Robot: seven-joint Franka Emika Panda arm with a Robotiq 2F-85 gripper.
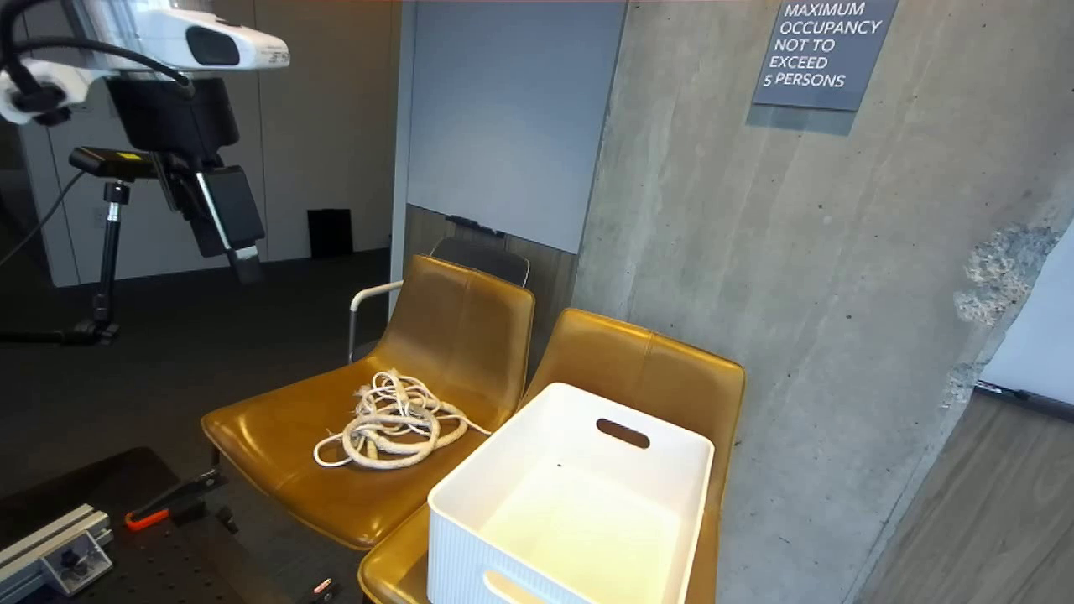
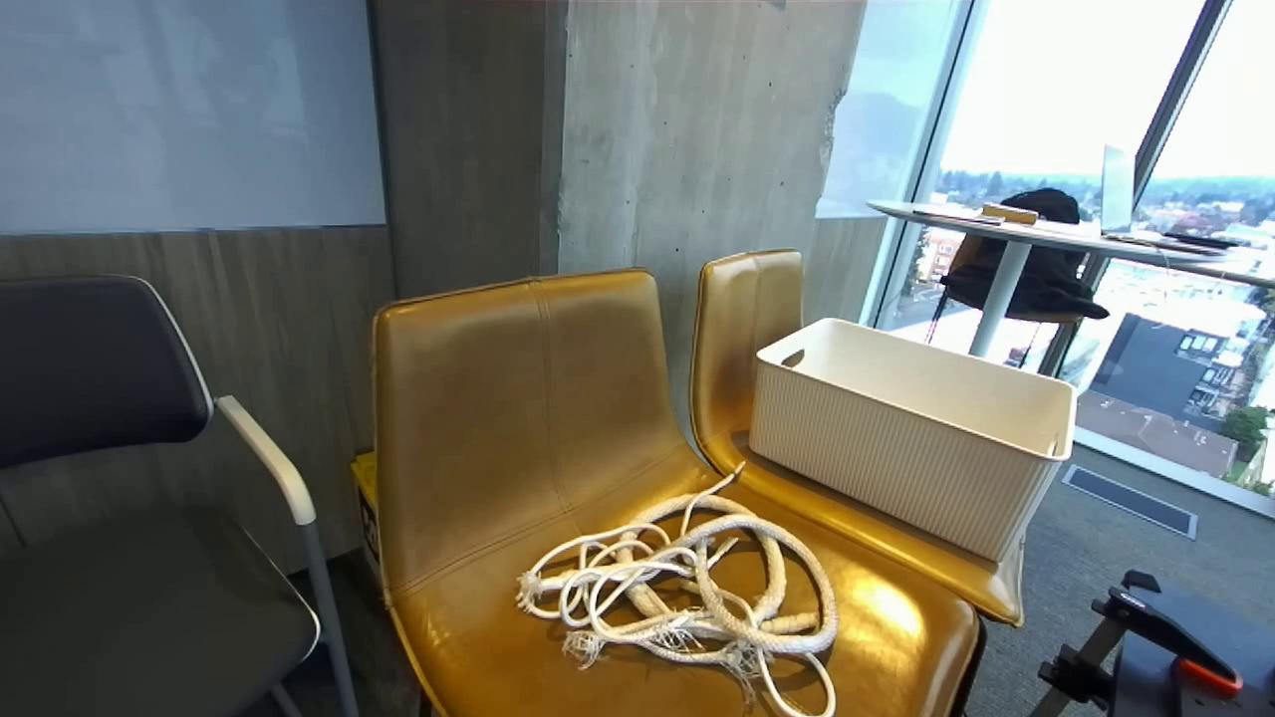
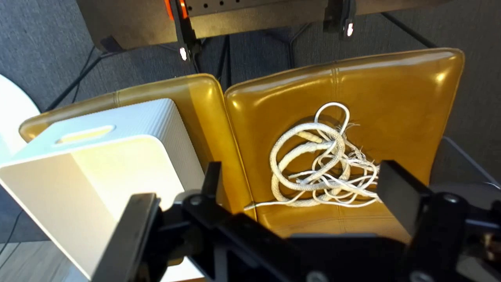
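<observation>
A tangled heap of white rope (image 1: 400,428) lies on the seat of the left tan chair (image 1: 282,443); its loops and frayed ends show well in exterior view 2 (image 2: 699,580). On the neighbouring tan chair stands an empty white bin (image 1: 574,473) with handle slots. My gripper (image 1: 242,263) hangs high at the upper left of exterior view 1, well above the chairs and apart from the rope. From the wrist view, the fingers are wide open, and the rope (image 3: 312,159) lies far below, partly covered by the right-hand finger (image 3: 399,192).
A black table with orange-and-black clamps (image 1: 166,508) borders the chairs' front side. A black camera on a stand (image 1: 109,242) is close to the arm. Behind the chairs rises a concrete wall (image 1: 805,302), and a dark armchair (image 2: 131,538) stands beside them.
</observation>
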